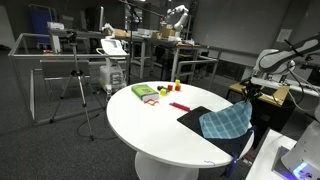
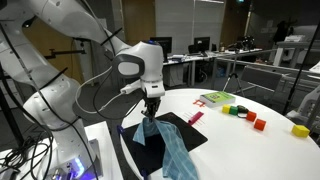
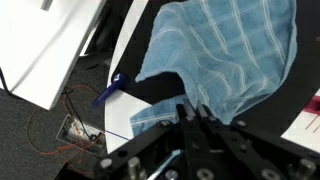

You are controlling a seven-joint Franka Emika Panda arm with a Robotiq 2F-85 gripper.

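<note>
A blue checked cloth lies partly on a black mat on the round white table, one end drawn up to my gripper. In exterior view 2 the cloth slopes down from the fingertips and spreads over the mat toward the near edge. My gripper is shut in the wrist view, with gathered folds of the cloth at its tips. The exact pinch is hard to make out there.
Farther along the white table lie a red marker-like object, a green box and several coloured blocks. A dark blue object sits near the table's edge. The table's near left part is clear in exterior view 1.
</note>
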